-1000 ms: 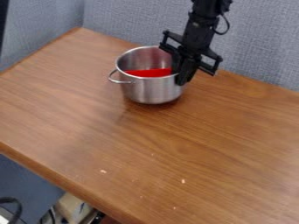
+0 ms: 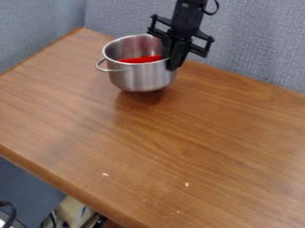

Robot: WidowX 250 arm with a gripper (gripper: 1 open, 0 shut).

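A steel pot (image 2: 138,78) with a side handle and something red (image 2: 141,60) inside is at the back of the wooden table. My black gripper (image 2: 172,57) is at its right rim, fingers reaching down over the rim; it is shut on the rim.
The wooden table (image 2: 167,169) is bare to the front and right. Grey padded walls stand behind. Cables and a dark gap lie beyond the table's front-left edge.
The pot and my gripper have moved left and up together, by a short distance, and the pot is now just off the table.
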